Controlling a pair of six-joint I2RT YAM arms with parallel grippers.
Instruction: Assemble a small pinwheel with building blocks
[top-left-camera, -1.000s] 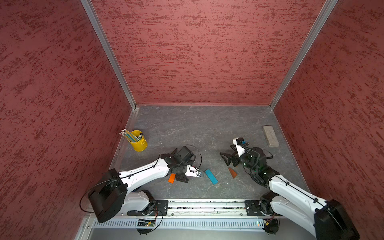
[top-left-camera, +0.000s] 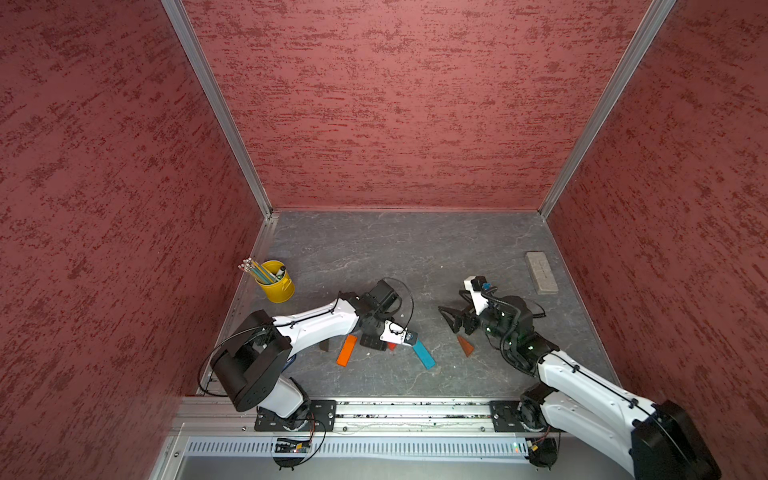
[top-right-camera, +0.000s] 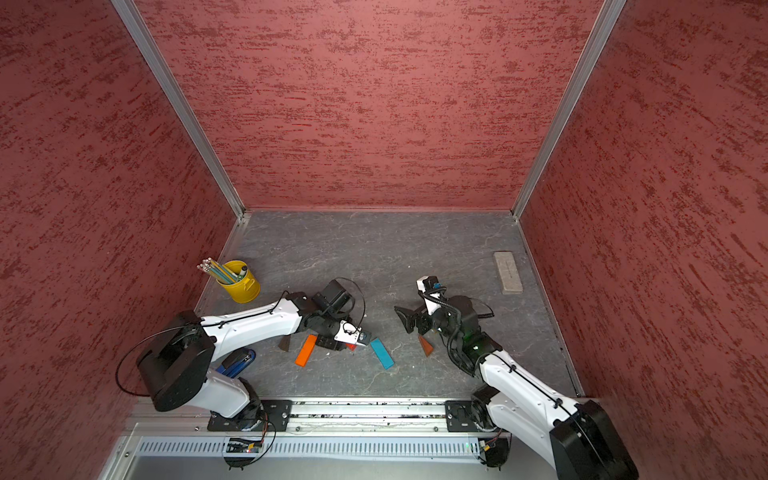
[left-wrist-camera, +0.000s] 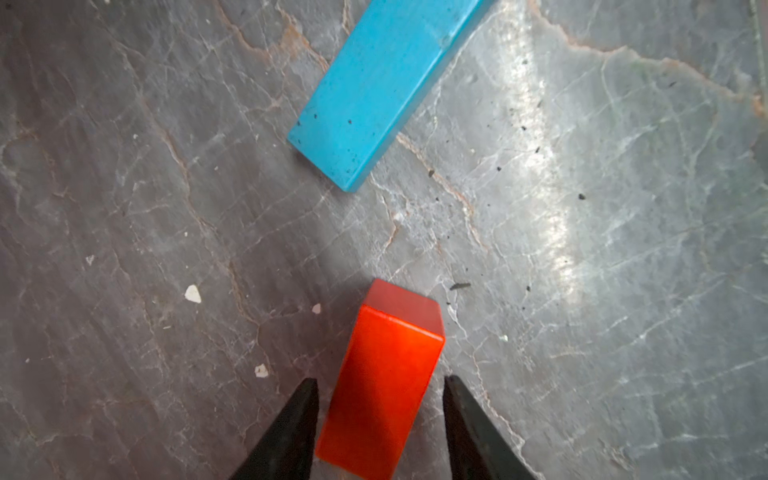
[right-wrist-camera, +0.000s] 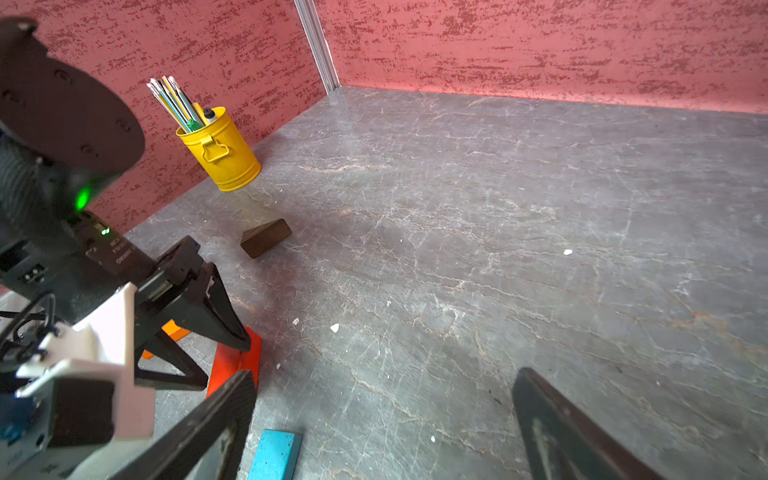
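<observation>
A red block (left-wrist-camera: 380, 384) lies on the table between the two fingertips of my left gripper, which are open, with gaps showing in the left wrist view. A blue block (left-wrist-camera: 384, 88) lies beyond it. An orange block (top-left-camera: 346, 350) is left of my left gripper, and a brown triangular piece (top-left-camera: 465, 345) lies below my right gripper. That gripper hovers low at the right, open and empty.
A yellow cup of pens (top-left-camera: 279, 288) stands at the left edge, and a grey bar (top-left-camera: 541, 272) lies at the right. A dark piece (right-wrist-camera: 265, 237) lies near the cup. The back of the table is clear.
My left arm has moved toward the back and slightly right over the last second. My right arm is nearly unchanged.
</observation>
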